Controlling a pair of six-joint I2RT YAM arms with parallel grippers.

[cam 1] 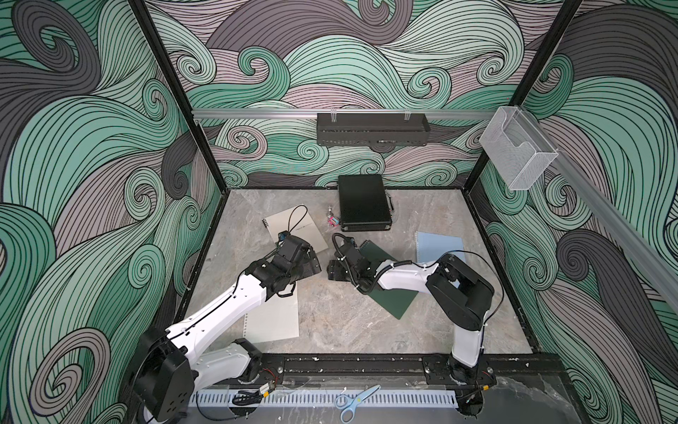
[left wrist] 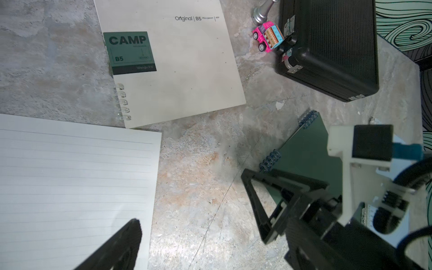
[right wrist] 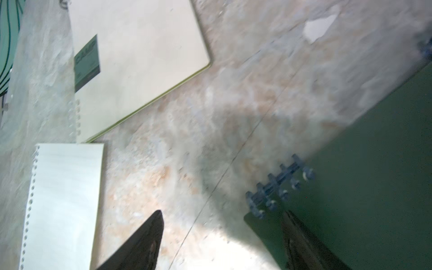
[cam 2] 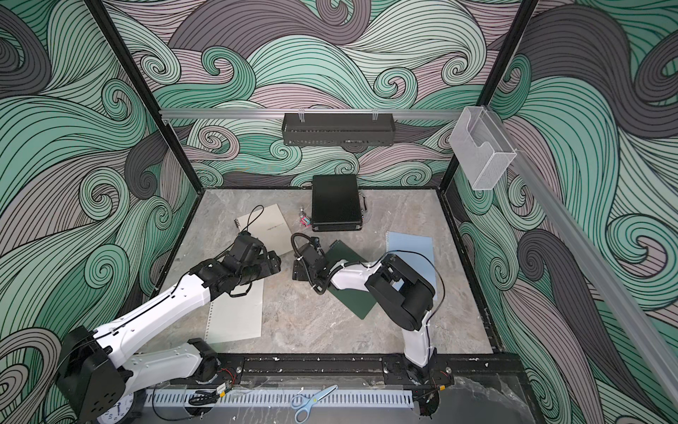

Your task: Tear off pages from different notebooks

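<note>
The dark green notebook (cam 1: 395, 300) lies askew right of the table's middle, partly under the right arm; its blue rings (right wrist: 279, 184) face the left. At its near-left corner, my right gripper stands open, one finger (right wrist: 303, 245) over the corner and no page visible between the fingers. The cream CAMP notebook (left wrist: 180, 63) lies closed at the back left. In front of it is lined white paper (left wrist: 76, 180) with a perforated or ringed left edge. My left gripper is open above the bare table beside this paper, holding nothing. A light blue notebook (cam 1: 438, 245) lies at the right.
A black case (cam 1: 363, 201) stands at the back, with a small pink toy car (left wrist: 268, 37) by its left side. Blue scissors (cam 1: 347, 406) lie beyond the table's front edge. The table (cam 1: 332, 325) is bare at the front middle.
</note>
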